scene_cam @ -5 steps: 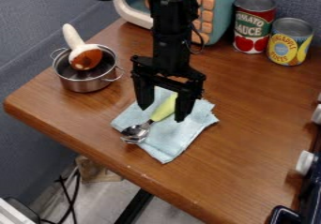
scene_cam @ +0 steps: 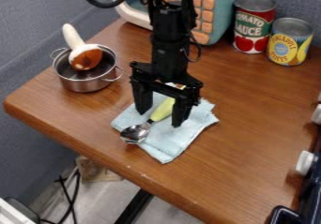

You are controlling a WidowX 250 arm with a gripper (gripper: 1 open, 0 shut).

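Observation:
The black robot gripper (scene_cam: 160,102) hangs low over a folded pale-blue cloth (scene_cam: 175,139) in the middle of the table. Its two fingers stand apart, one at each side of a spoon (scene_cam: 133,133) with a metal head and yellow handle, which lies on the cloth. The gripper partly hides the handle; I see nothing clearly held between the fingers.
A steel pot (scene_cam: 83,79) holding an orange ladle with a white handle (scene_cam: 74,40) stands at left. A tomato sauce can (scene_cam: 252,26), a yellow can (scene_cam: 290,45) and a teal toy appliance (scene_cam: 213,7) are at the back. The wooden table (scene_cam: 251,134) is clear at right.
The gripper has shifted very slightly over the spoon. The spoon and cloth look about the same.

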